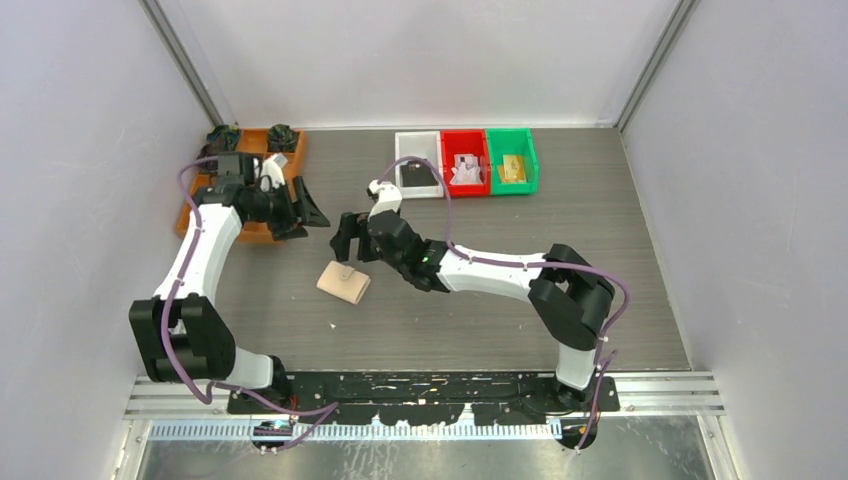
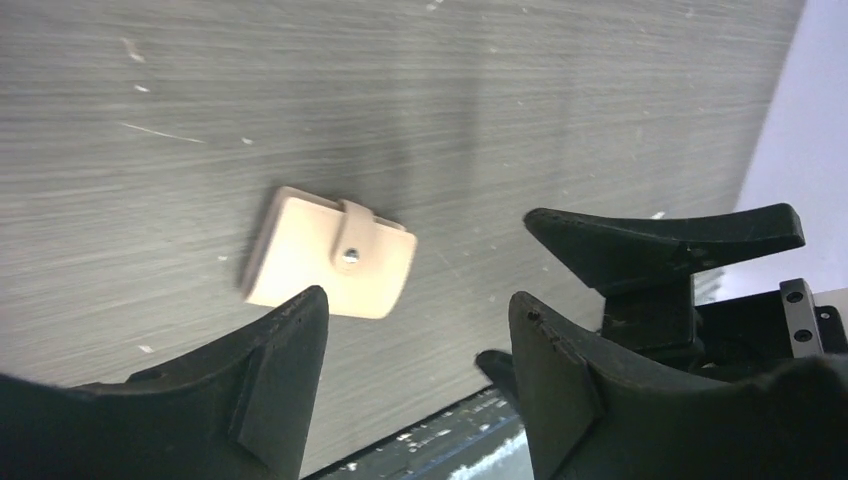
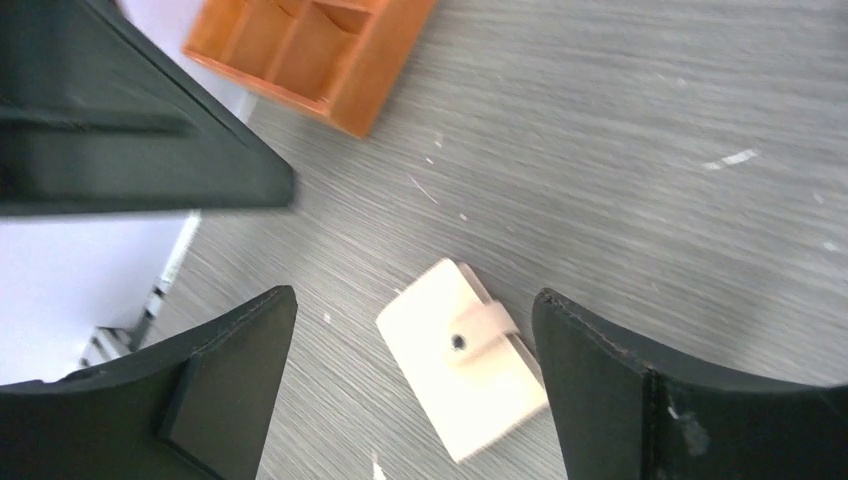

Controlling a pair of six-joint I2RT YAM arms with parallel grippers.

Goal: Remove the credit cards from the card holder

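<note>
A pale beige card holder with a strap and snap appears to lie flat on the table, its flap fastened. No card shows outside it. The left wrist view has the holder beyond the left gripper, whose fingers are parted with nothing between them. Likewise, the right wrist view shows the holder past the parted fingers of the right gripper. Both grippers are apart from it and above the table. From the top, the left gripper faces the right gripper across a small gap.
At the back stand a white bin, a red bin and a green bin, each with something inside. An orange divided tray sits behind the left arm. The right side of the table is clear.
</note>
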